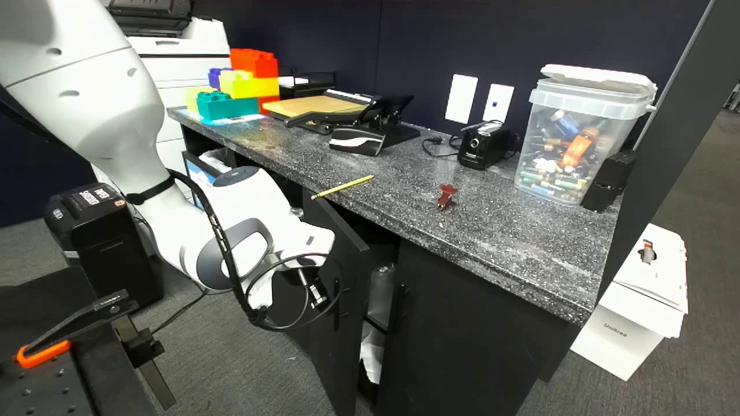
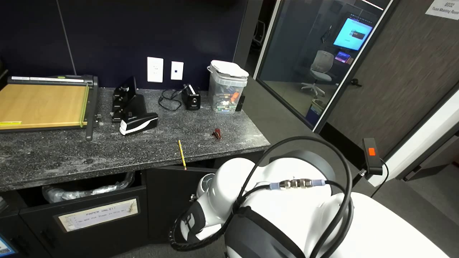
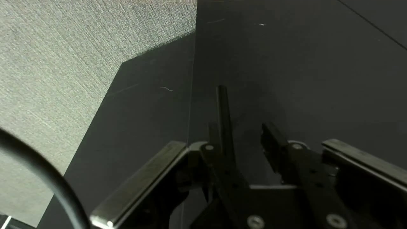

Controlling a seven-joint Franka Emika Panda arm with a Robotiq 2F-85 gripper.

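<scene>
A black cabinet door (image 1: 333,242) stands ajar under the counter, its slim bar handle (image 3: 225,118) upright in the wrist view. My gripper is at this handle, fingers apart. The bar lies close to the left finger, and a clear gap separates it from the right finger (image 3: 270,133); whether the left finger touches it I cannot tell. In exterior view 1 the gripper (image 1: 318,295) is beside the door's face, partly behind a loop of cable. Exterior view 2 has the gripper hidden by the arm (image 2: 275,206).
The neighbouring door (image 1: 451,319) has its own handle (image 1: 400,305). Above, the counter (image 1: 499,236) bears a yellow pencil (image 1: 343,187) jutting over the edge, a red clip (image 1: 447,196) and a clear tub (image 1: 583,138). Carpet (image 3: 57,57) lies open beside the door.
</scene>
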